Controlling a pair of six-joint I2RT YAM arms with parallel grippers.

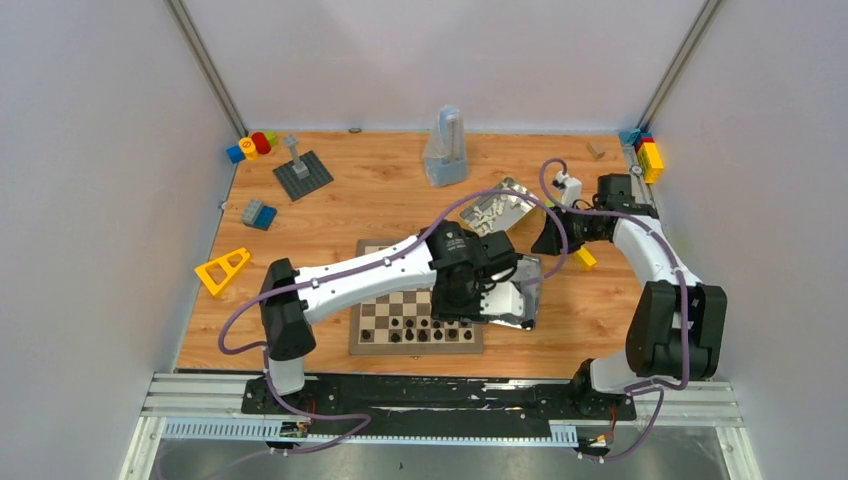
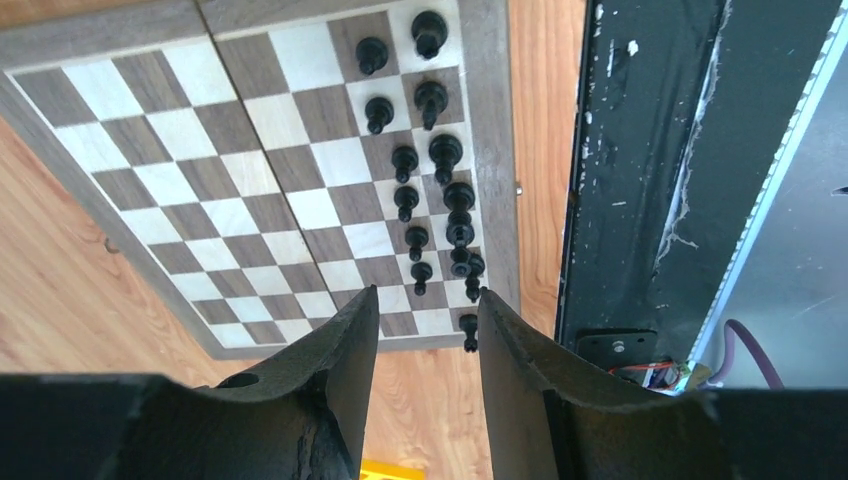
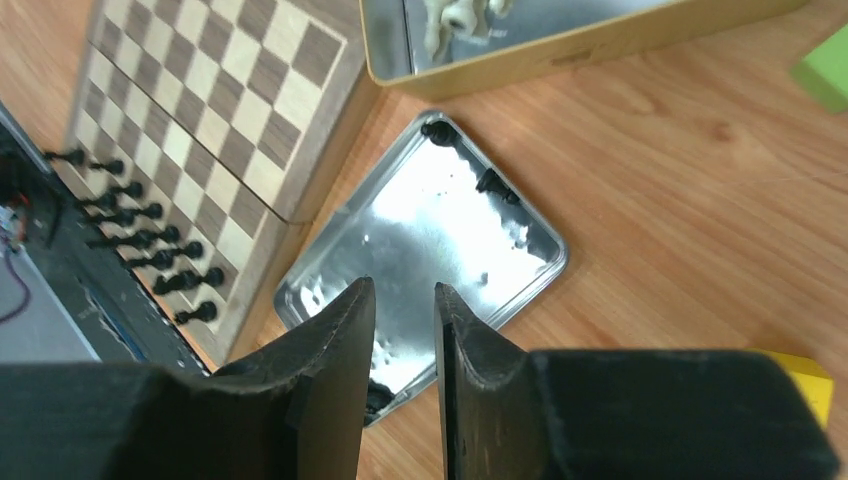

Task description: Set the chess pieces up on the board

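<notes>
The chessboard [image 1: 418,350] lies on the table with two rows of black chess pieces [image 2: 445,150] standing along its near side. Over the board, my left gripper is part open with nothing held between its fingers. A black piece [image 2: 468,325] shows close to its right fingertip, at the board's corner. Right of the board is a shallow metal tray [image 3: 420,250] holding a few loose black pieces [image 3: 495,187]. My right gripper hangs above that tray, part open and empty. White pieces [image 1: 490,212] lie in the deeper tin [image 3: 570,55] behind it.
A yellow block [image 1: 585,258] lies right of the trays, and a green block [image 3: 828,70] sits near the tin. A bagged blue container [image 1: 446,150] stands at the back. The left forearm [image 1: 370,275] crosses the board.
</notes>
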